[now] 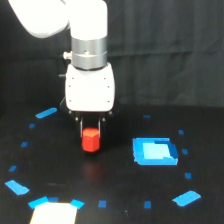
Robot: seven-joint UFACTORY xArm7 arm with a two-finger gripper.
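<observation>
A white robot arm reaches down from the top left to its gripper [90,122], whose fingers stand at the top of a small red block [90,140] near the middle left of the dark table. Whether the fingers are shut on the block or only around it is hard to tell at this size.
A blue-bordered piece with a pale centre [156,151] lies to the right of the block. A pale square [53,214] sits at the front left edge. Small blue marks are scattered over the table, which is otherwise mostly clear.
</observation>
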